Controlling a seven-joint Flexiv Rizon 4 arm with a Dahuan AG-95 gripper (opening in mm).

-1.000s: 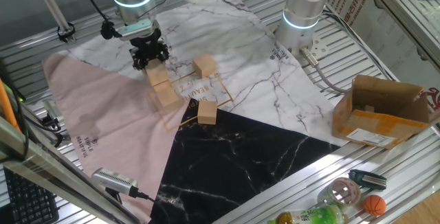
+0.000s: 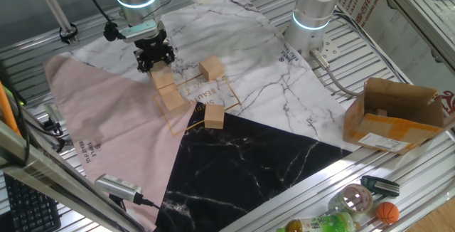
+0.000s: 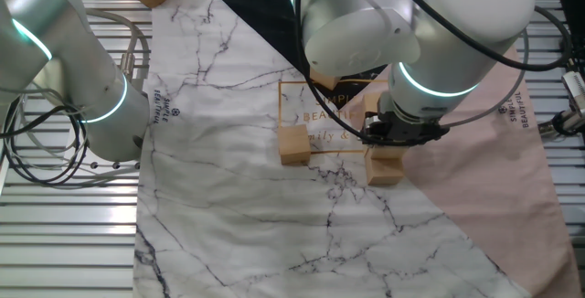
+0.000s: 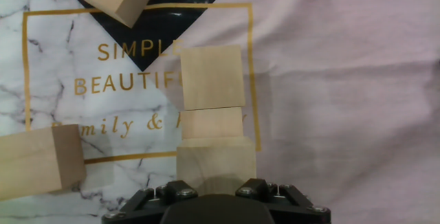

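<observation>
Plain wooden blocks lie on the cloth. Three faces stand in a line in the wrist view: a far block face (image 4: 213, 77), a middle face (image 4: 213, 123) and a near block (image 4: 216, 162) closest to my gripper. The gripper's two black fingers overlap the near block's lower edge; whether they clasp it is hidden. In exterior view 1 my gripper (image 2: 156, 60) points down at the back end of this row, right at the rear block (image 2: 162, 75), with the front block (image 2: 173, 102) farther off. Exterior view 2 shows wood (image 3: 384, 171) beneath the gripper (image 3: 402, 133).
Two separate blocks, one at the back (image 2: 211, 67) and one in front (image 2: 214, 117), lie beside the row. An open cardboard box (image 2: 387, 129) stands at the right, near the base of my arm (image 2: 307, 31). The black cloth section (image 2: 234, 164) is mostly clear.
</observation>
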